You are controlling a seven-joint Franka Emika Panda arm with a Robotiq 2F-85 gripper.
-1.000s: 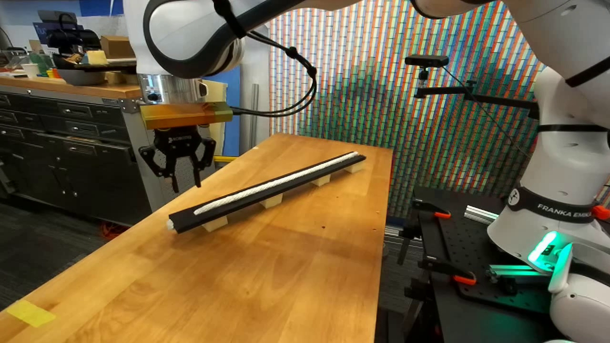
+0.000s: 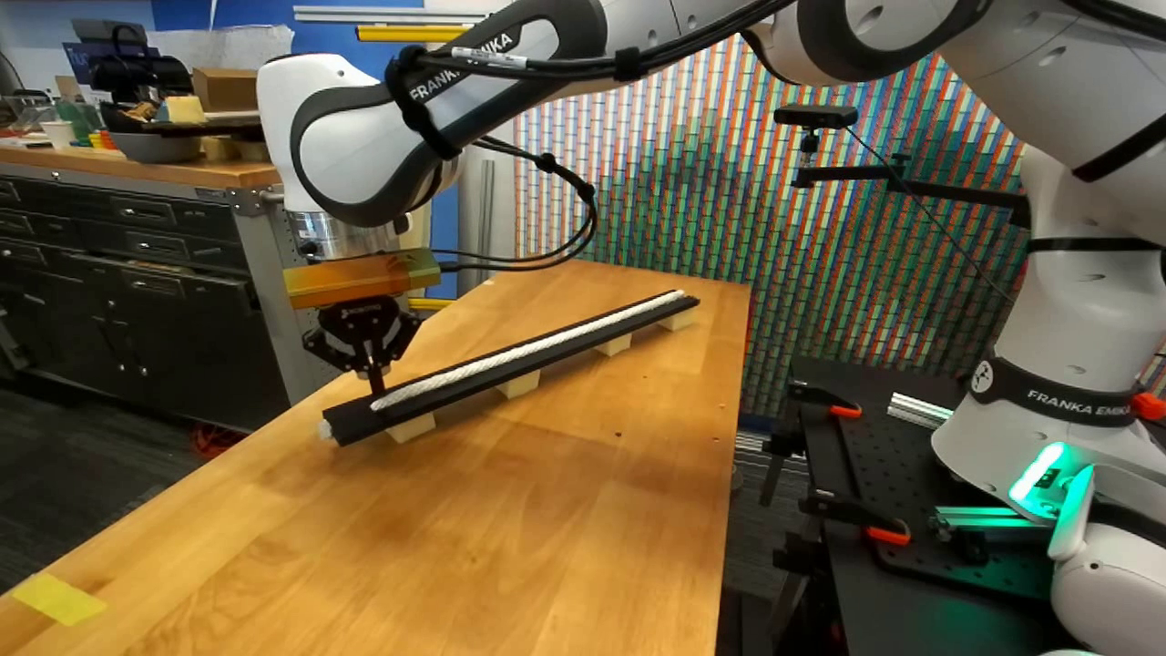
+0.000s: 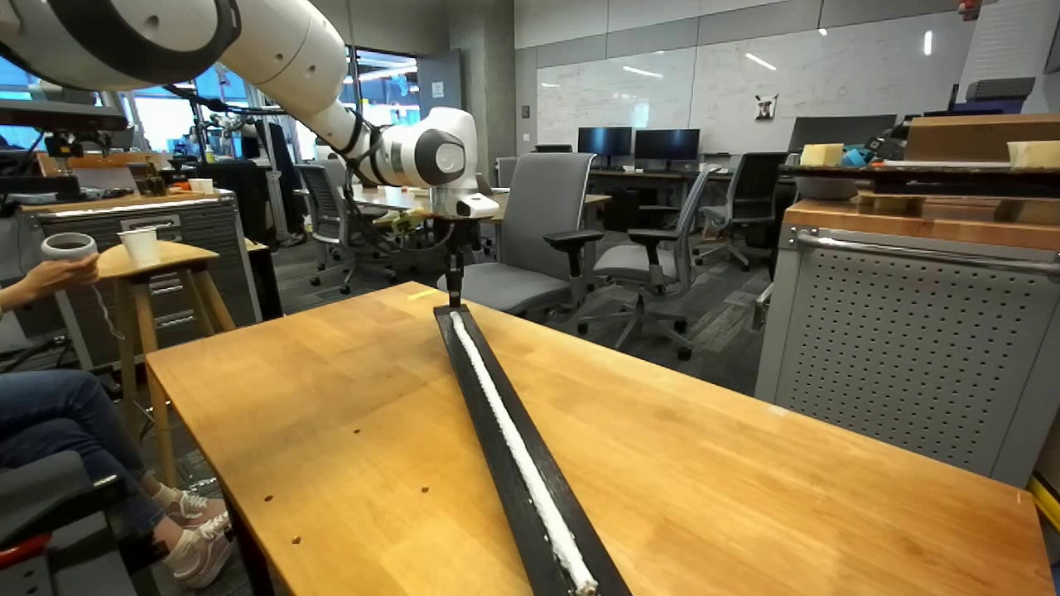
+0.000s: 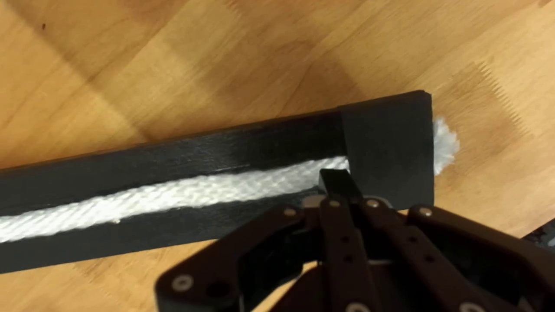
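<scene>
Along a long black channel [image 2: 514, 366] lies a white rope [image 2: 481, 372], running most of its length. At the channel's near end in exterior view 1, a black cover piece [image 4: 390, 151] crosses over the rope, and a frayed rope end [image 4: 445, 145] sticks out beyond it. My gripper [image 2: 377, 395] points down at this end, its fingers together. In the wrist view the fingertips [image 4: 338, 182] are at the rope beside the cover's edge and hide part of it. No rope shows between them, and whether they touch it I cannot tell.
Small pale blocks [image 2: 518, 384] hold the channel above the wooden table [image 2: 568, 525]. Bare tabletop lies on both sides of it. A strip of yellow tape [image 2: 60, 598] is stuck at the table's front left. In exterior view 2 a seated person [image 3: 69, 427] is at the left.
My gripper has come down from above the table to the channel's near end, moving slightly right. Its fingers were apart before and are together now. The rope and channel look unmoved.
</scene>
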